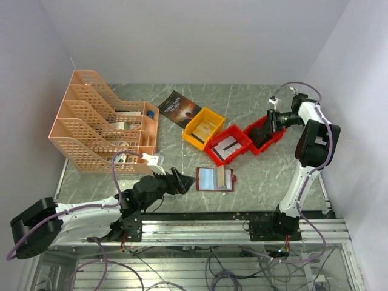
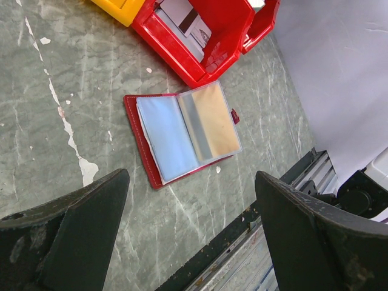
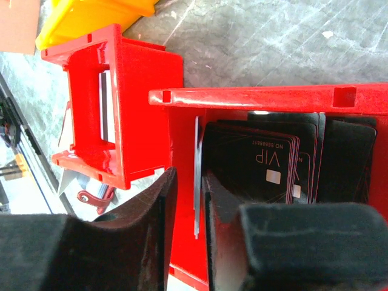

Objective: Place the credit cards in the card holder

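An open card holder point(image 2: 167, 136) with clear sleeves and a red cover lies on the table. My left gripper point(image 1: 184, 180) hangs open to its left, nothing between its fingers. Black VIP cards point(image 3: 248, 163) lie stacked in the right red box point(image 3: 339, 97). My right gripper is in that box, fingertips at a thin card point(image 3: 197, 133) standing on edge by the box's left wall; whether they grip it is unclear. White cards point(image 2: 185, 21) lie in the middle red box point(image 1: 212, 148).
A yellow box point(image 1: 212, 115) adjoins the middle red box. A peach organiser point(image 1: 82, 151) fills the left of the table, with a dark poster point(image 1: 176, 106) beside it. Bare table lies right of the card holder and behind the boxes.
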